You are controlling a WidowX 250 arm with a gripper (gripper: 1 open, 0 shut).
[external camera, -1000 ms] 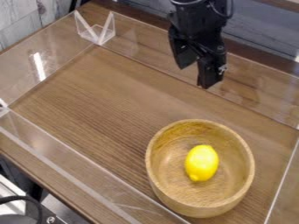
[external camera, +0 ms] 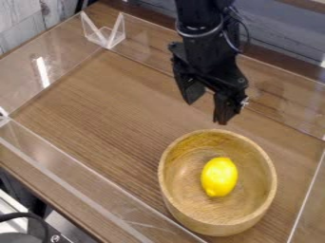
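Note:
My gripper hangs over the upper middle of the table in the camera view, its dark fingers pointing down and apart, nothing seen between them. Below it, toward the front right, a round tan bowl holds a yellow lemon-like object, lying near the bowl's middle.
A small clear wire or plastic holder stands at the back left. The wooden table is otherwise clear across its left and middle. Raised edges border it at the back and sides.
My gripper has come forward, lower in the view and closer to the bowl. The bowl and the yellow object have not moved.

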